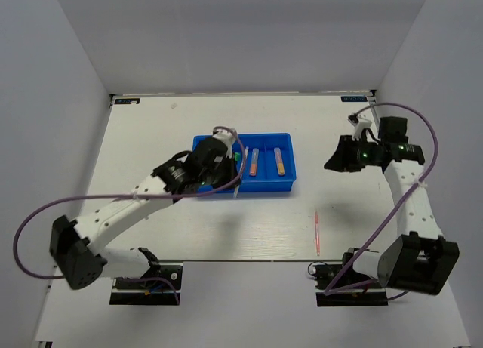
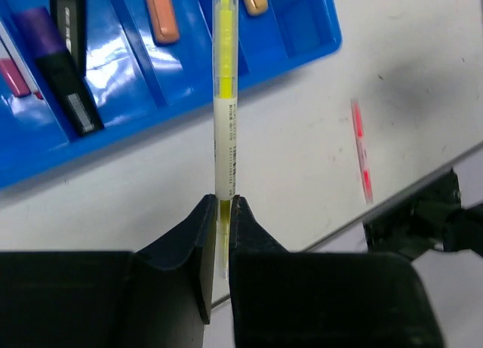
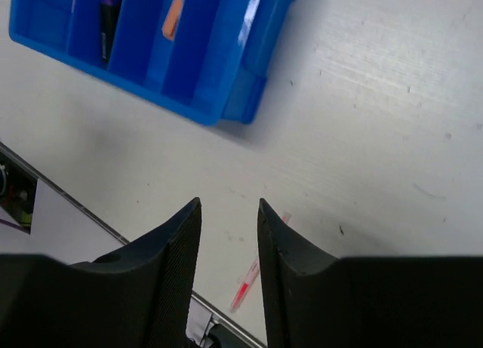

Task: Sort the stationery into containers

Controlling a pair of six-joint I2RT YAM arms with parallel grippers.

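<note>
My left gripper is shut on a slim clear pen with yellow parts and a white label (image 2: 225, 148), held above the front wall of the blue divided container (image 1: 268, 186). In the left wrist view, a black marker with a purple band (image 2: 72, 95) and an orange-tipped item (image 2: 162, 14) lie in separate compartments. A yellow-orange item (image 1: 279, 161) rests in the right compartment. On the bare table lies a red-and-white pen (image 1: 317, 232). My right gripper stands open above the table, nothing between its fingers; in its view the red pen (image 3: 247, 284) shows below them.
The table (image 1: 324, 121) is clear behind and to the right of the container. The red pen lies close to the table's front edge. My left arm (image 1: 151, 193) covers the container's left part from above.
</note>
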